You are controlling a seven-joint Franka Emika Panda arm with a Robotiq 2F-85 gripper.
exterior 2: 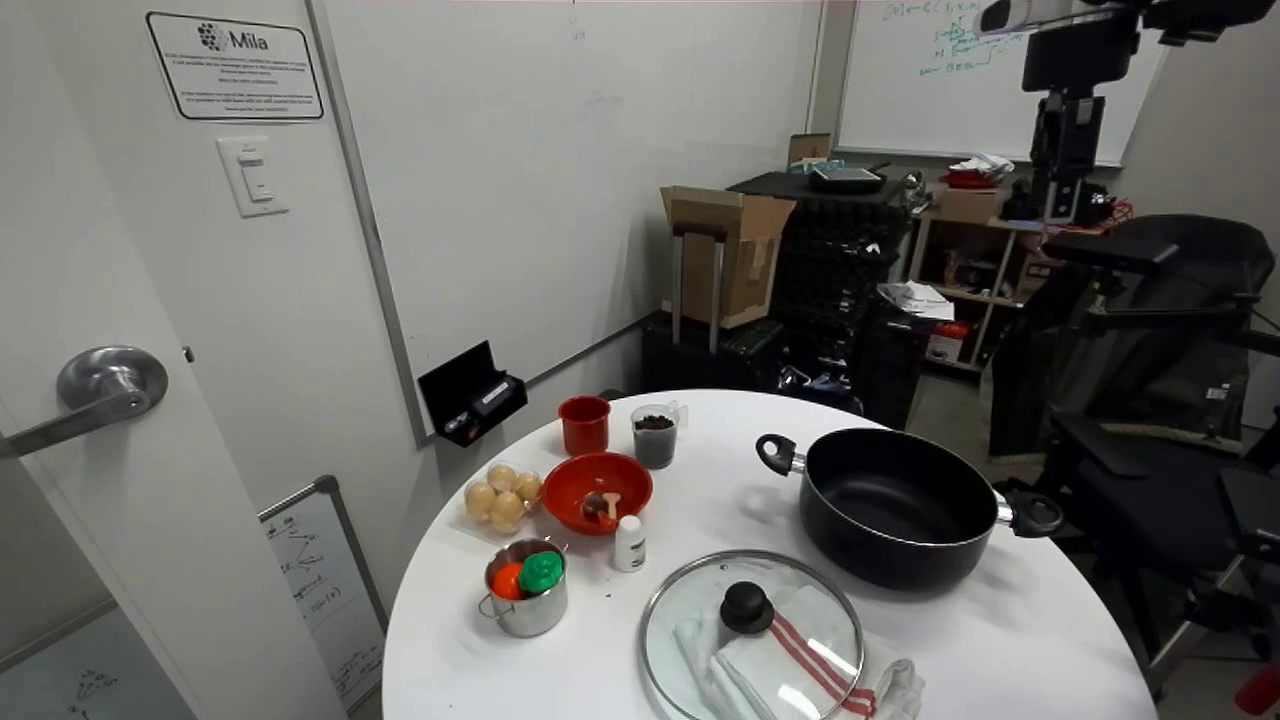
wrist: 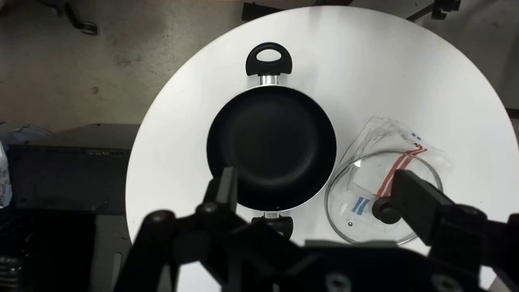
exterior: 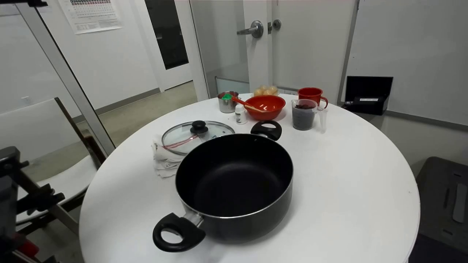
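My gripper stands open with empty space between its fingers, seen from above the table in the wrist view. In exterior view 2 the gripper [exterior 2: 1058, 198] hangs high at the upper right, well clear of everything on the table. The black two-handled pot [exterior: 237, 175] is empty and uncovered. Beside it, the glass lid [exterior 2: 750, 654] with a black knob [exterior 2: 746, 607] rests over a folded white towel [wrist: 379, 126] with red stripes. One gripper finger hides part of the lid in the wrist view, and the gripper body covers part of the near pot handle.
Grouped on the table are a red bowl [exterior 2: 618, 472] with spoons, a steel pot [exterior 2: 531, 612] with red and green items, a white bottle [exterior 2: 630, 545], round tan items [exterior 2: 504, 498], a red mug [exterior 2: 584, 424] and a measuring cup [exterior 2: 654, 442]. White tabletop [exterior: 351, 175] is clear beside the pot.
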